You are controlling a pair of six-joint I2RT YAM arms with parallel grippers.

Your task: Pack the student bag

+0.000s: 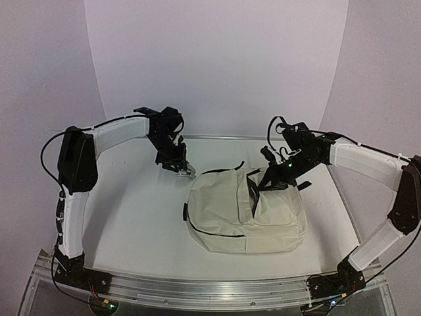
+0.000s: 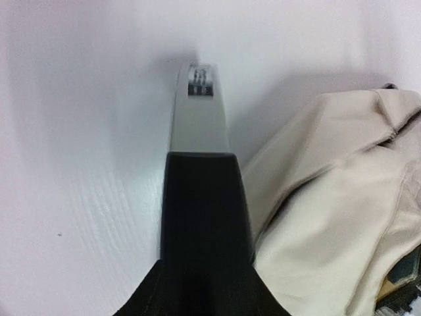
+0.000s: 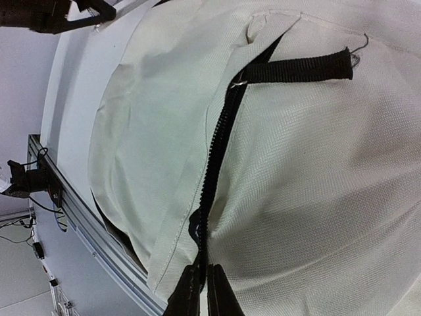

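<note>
A cream bag [image 1: 217,204] with black zippers lies in the middle of the table, its opening parted near my right gripper [image 1: 263,187]. In the right wrist view the black zipper edge [image 3: 214,164] runs down between that gripper's fingertips, which are shut on it. Left of the bag, above the table, my left gripper [image 1: 180,167] is shut on a slim whitish item [image 1: 188,172]. The left wrist view shows this whitish item [image 2: 198,125] jutting past the dark fingers [image 2: 202,210], with a small black-and-white label on its far end. What it is cannot be told.
Something dark and tan [image 2: 398,276] shows inside the bag at the left wrist view's lower right corner. The table [image 1: 138,224] is bare to the left of the bag. A metal rail [image 1: 197,283] runs along the front edge.
</note>
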